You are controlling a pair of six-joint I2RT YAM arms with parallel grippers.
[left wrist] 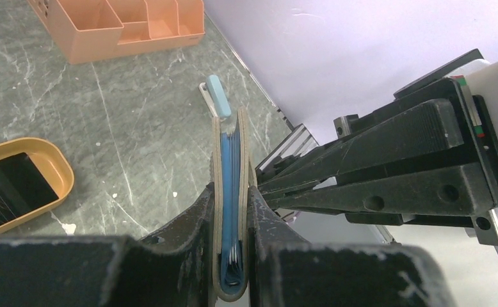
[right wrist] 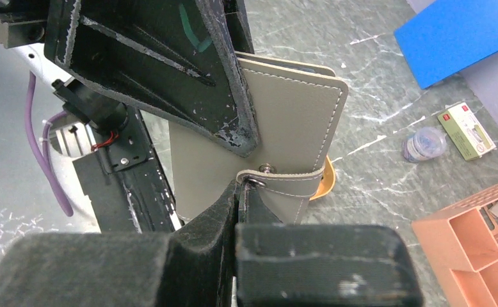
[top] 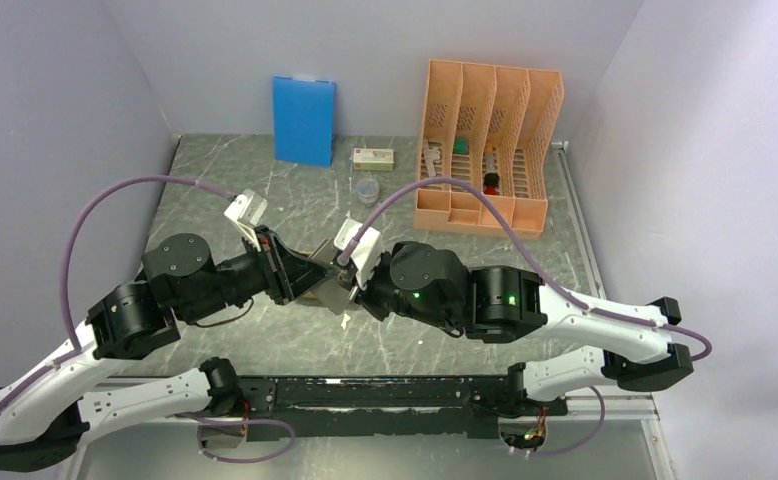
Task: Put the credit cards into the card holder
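My left gripper is shut on the grey-beige card holder [left wrist: 246, 147], which stands edge-on in the left wrist view with blue sleeves inside. A broad grey face of the holder [right wrist: 297, 115] fills the middle of the right wrist view, crossed low down by a stitched strap [right wrist: 291, 185] near a metal snap [right wrist: 267, 168]. My right gripper is shut, its tips against the strap's left end; whether the strap is pinched cannot be told. A dark card-like piece [left wrist: 13, 192] lies in a yellow tray [left wrist: 61, 163]. No separate credit card shows clearly.
An orange divided organizer [top: 480, 215] stands at the back right. Behind the arms are a blue panel [top: 303, 120], a small box [top: 373, 159] and a clear round container [top: 367, 190]. A light-blue stapler [left wrist: 218, 96] lies on the open table.
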